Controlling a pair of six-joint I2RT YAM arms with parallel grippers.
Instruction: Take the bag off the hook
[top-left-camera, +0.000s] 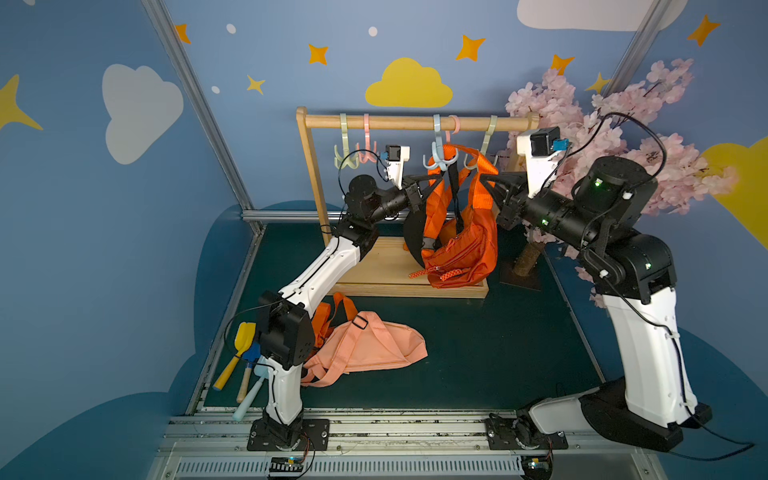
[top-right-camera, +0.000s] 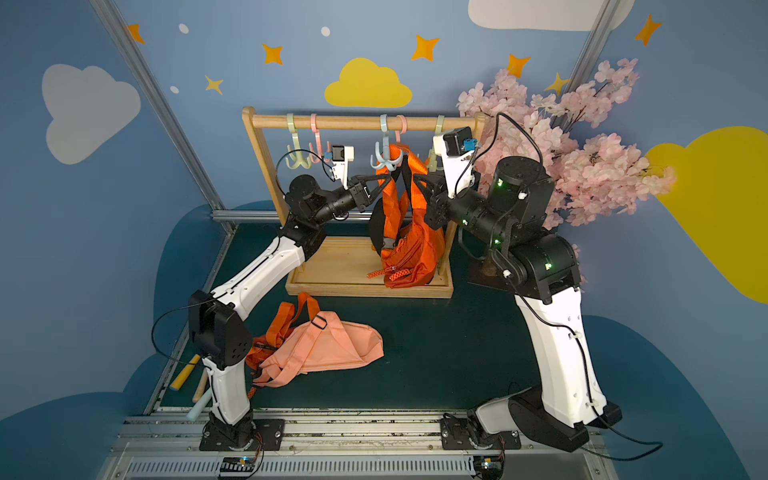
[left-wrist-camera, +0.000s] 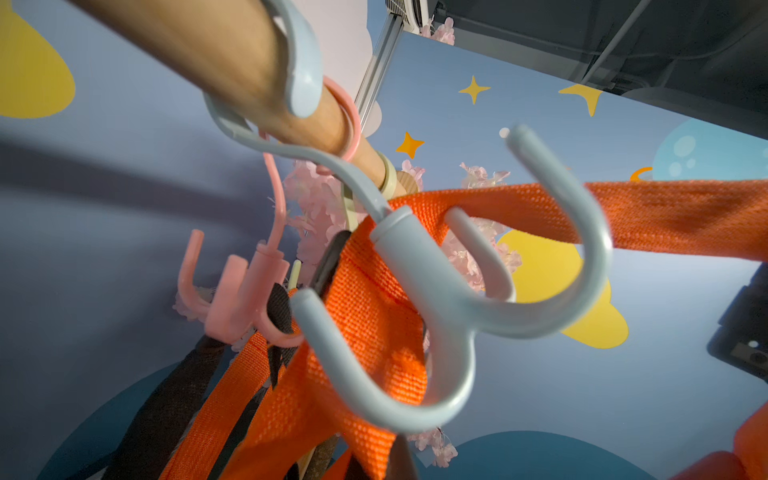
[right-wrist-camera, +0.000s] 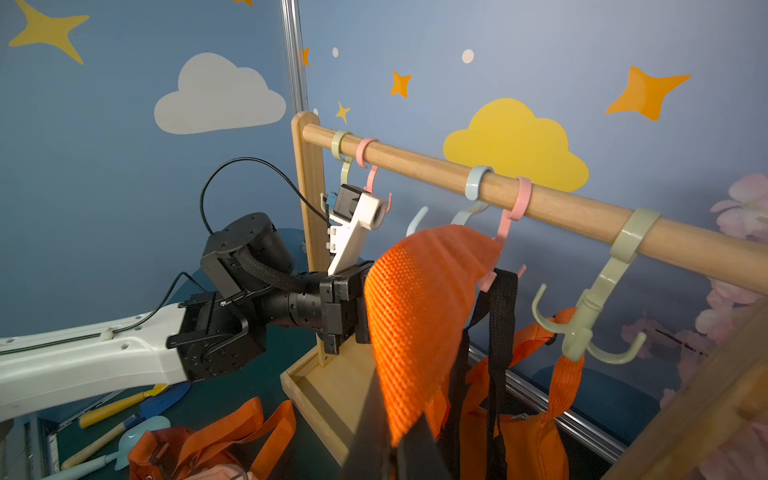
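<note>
An orange bag (top-left-camera: 470, 244) hangs below the rail, its strap (left-wrist-camera: 352, 320) held up behind the light-blue hook (left-wrist-camera: 428, 276). In the left wrist view the strap runs behind the hook's stem and out to the right past a prong. Just below this hook, my left gripper (top-left-camera: 439, 177) is shut, with the strap's gathered edge pinched between its fingertips. My right gripper (top-left-camera: 483, 177), to the hook's right, is shut on another stretch of strap (right-wrist-camera: 424, 304), pulled taut sideways. That strap hides part of the hook in the right wrist view.
Pink (right-wrist-camera: 518, 200) and green hooks (right-wrist-camera: 588, 320) hang close by on the wooden rail (top-left-camera: 400, 122). A pink bag (top-left-camera: 380, 344) lies on the table before the rack's base. Blossom branches (top-left-camera: 552, 104) crowd the right side; the table's front right is clear.
</note>
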